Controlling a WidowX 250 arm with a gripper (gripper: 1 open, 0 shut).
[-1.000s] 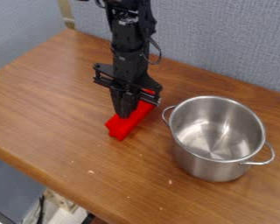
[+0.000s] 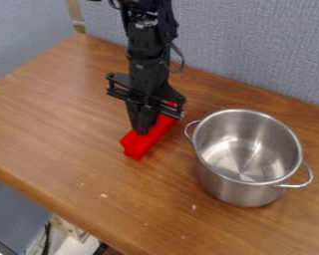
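A red oblong object (image 2: 139, 144) lies on the wooden table (image 2: 69, 139) near the middle of the view. My black gripper (image 2: 145, 126) is over it from above, its fingertips down at the red object's top and shut on it. A steel pot (image 2: 247, 149) with two side handles stands just to the right of the red object.
Bare table spreads to the left, in front and behind. Its near left edge shows at the lower left, with dark cables beyond it.
The red object and the pot stay about where they were.
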